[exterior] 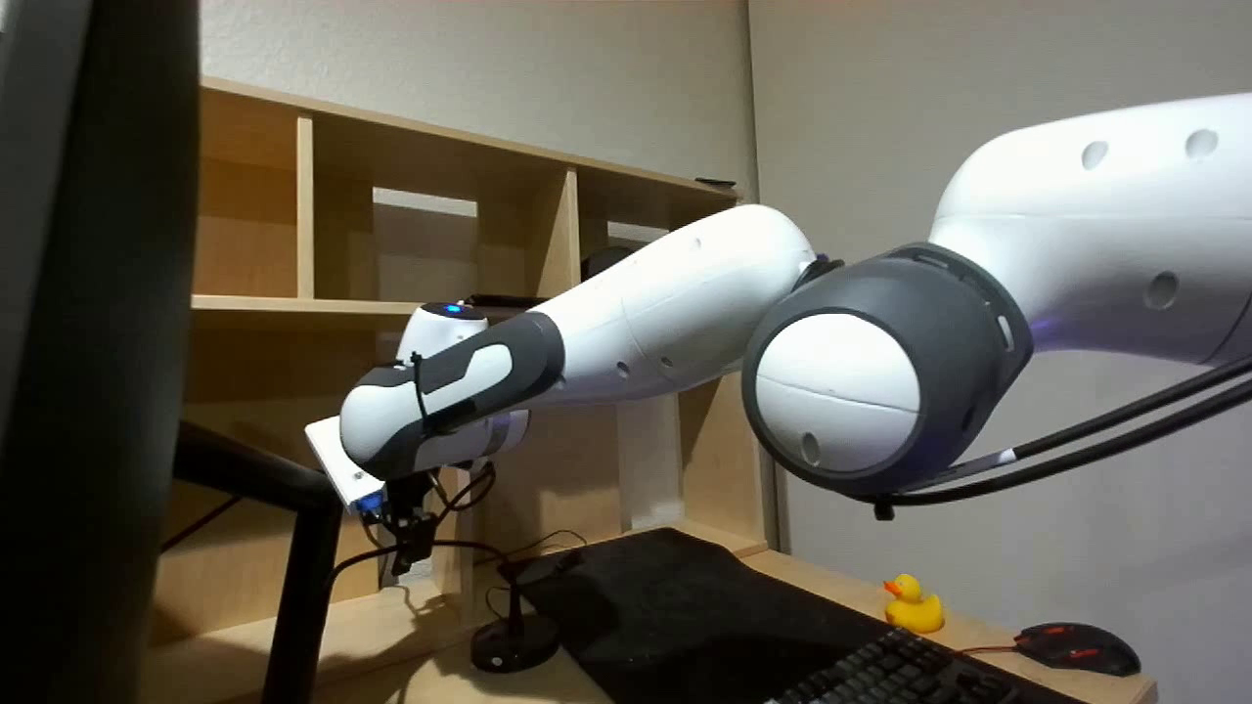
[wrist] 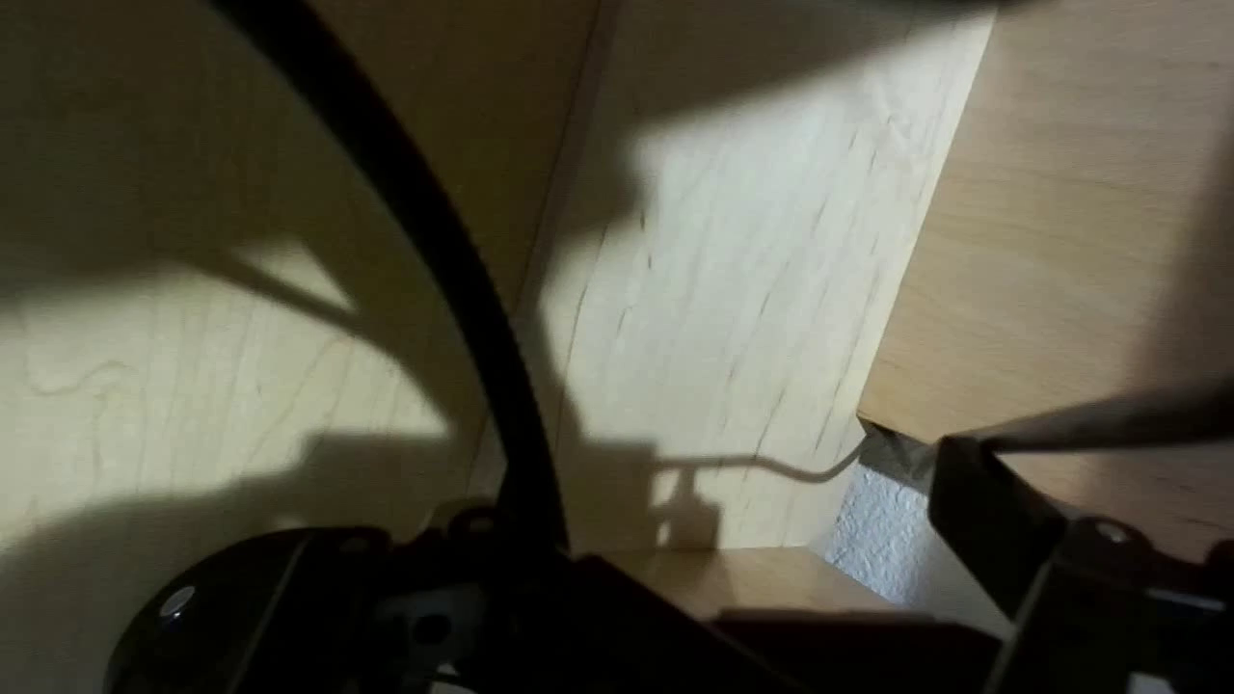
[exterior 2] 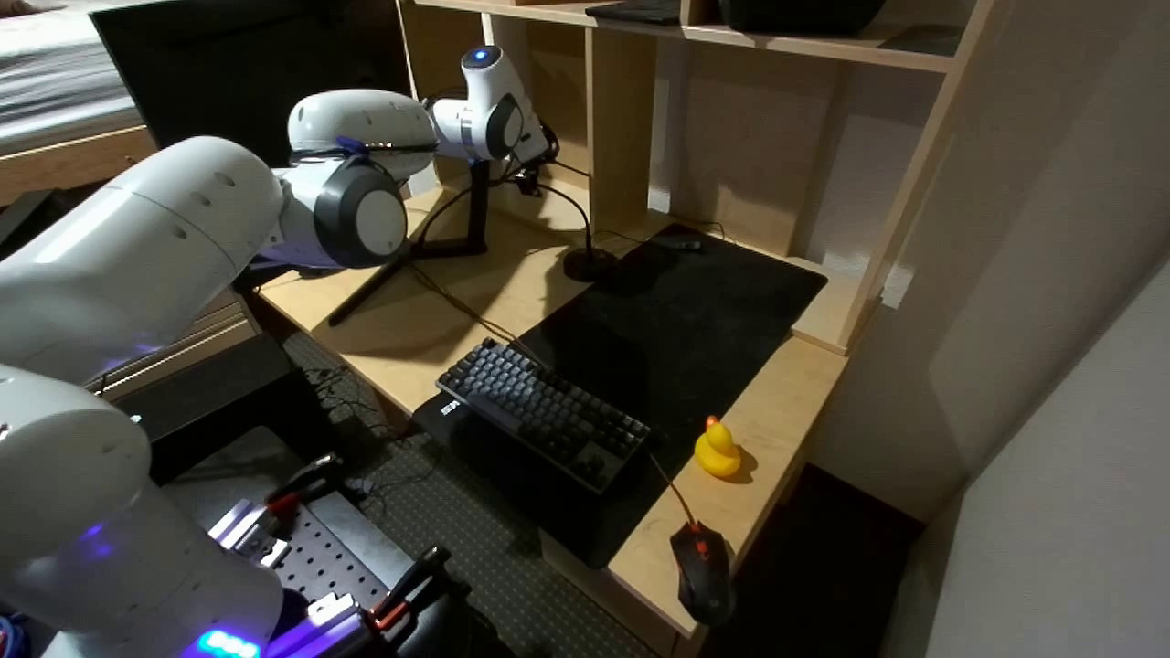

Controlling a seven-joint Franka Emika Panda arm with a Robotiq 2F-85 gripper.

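My gripper (exterior: 411, 553) is at the far left end of the desk, below the shelf, near a black bendable stalk (exterior: 352, 561). In the second exterior view my gripper (exterior 2: 531, 182) looks small and dark against the shelf. The stalk (exterior 2: 565, 197) rises from a round black base (exterior 2: 590, 263) and bends over toward it. Up close in the wrist view, the stalk (wrist: 445, 249) runs down behind the left side of the gripper. The right finger (wrist: 983, 509) stands well apart from the left side, so the fingers are open. Whether the stalk touches the gripper cannot be told.
A monitor stand (exterior 2: 479, 214) is close to the gripper, with shelf panels (exterior 2: 620, 132) behind. On the desk lie a black mat (exterior 2: 680, 318), a keyboard (exterior 2: 548, 411), a yellow duck (exterior 2: 718, 450) and a mouse (exterior 2: 702, 572). The mat's far part is mostly clear.
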